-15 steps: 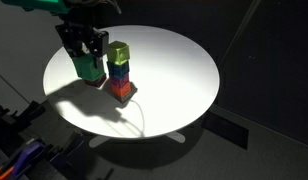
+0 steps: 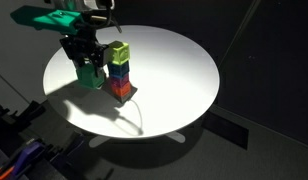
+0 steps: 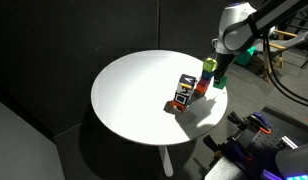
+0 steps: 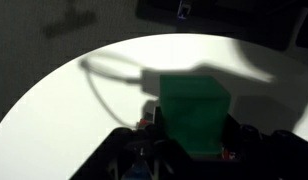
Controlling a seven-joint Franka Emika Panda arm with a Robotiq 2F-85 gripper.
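Note:
My gripper (image 2: 91,63) is shut on a green block (image 2: 90,77), which hangs below the fingers near the left side of the round white table. In the wrist view the green block (image 4: 194,112) fills the space ahead of the dark fingers and hides much behind it. Close beside it stands an upright stack: a yellow-green block (image 2: 119,50) on top, then a blue block (image 2: 118,70), a purple block and a red-orange block (image 2: 121,88) below. The held block is apart from the stack in exterior view 2, lower than the yellow-green top block (image 3: 209,65).
A dark box with coloured pictures (image 3: 184,92) stands on the white table (image 3: 134,100) near the stack. Most of the tabletop away from the arm is clear. The floor around the table is dark, with cables and tools near the arm's base.
The gripper and the green block have moved down in exterior view 1, and more of the arm's green link shows. The coloured stack has not moved.

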